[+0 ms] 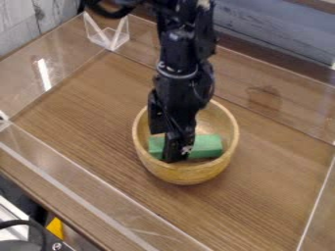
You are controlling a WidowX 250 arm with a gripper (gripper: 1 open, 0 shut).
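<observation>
My black gripper (174,127) is down inside a round wooden bowl (197,175) in the middle of the camera view, its fingers open. A green block (202,147) lies in the bowl at the fingers, partly hidden by them; whether they touch it is unclear.
A wooden table (78,137) surrounds the bowl, mostly clear. A white wire or clear plastic object (108,27) stands at the back left. Dark cables show at the lower left corner.
</observation>
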